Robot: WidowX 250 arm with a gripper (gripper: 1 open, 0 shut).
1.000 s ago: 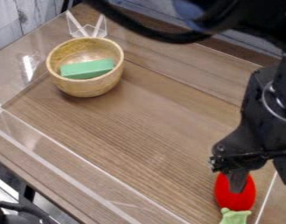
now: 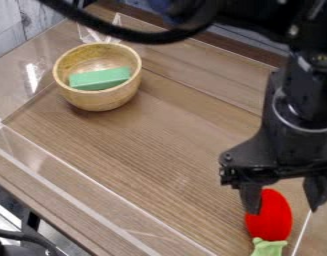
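My black gripper (image 2: pixel 273 181) fills the right side of the camera view, open, its fingers low over a red object (image 2: pixel 269 214) with a pale green part (image 2: pixel 269 247) at the bottom right. Part of the red object is hidden behind the gripper; whether they touch I cannot tell. A wooden bowl (image 2: pixel 116 97) at the upper left holds a green block (image 2: pixel 99 78).
The wooden table (image 2: pixel 126 170) is clear in the middle and lower left. A wall or raised edge runs along the left, and a dark cable crosses the top.
The gripper has shifted left and slightly up in the view compared with a second ago, staying over the red object. The bowl and red object look unmoved.
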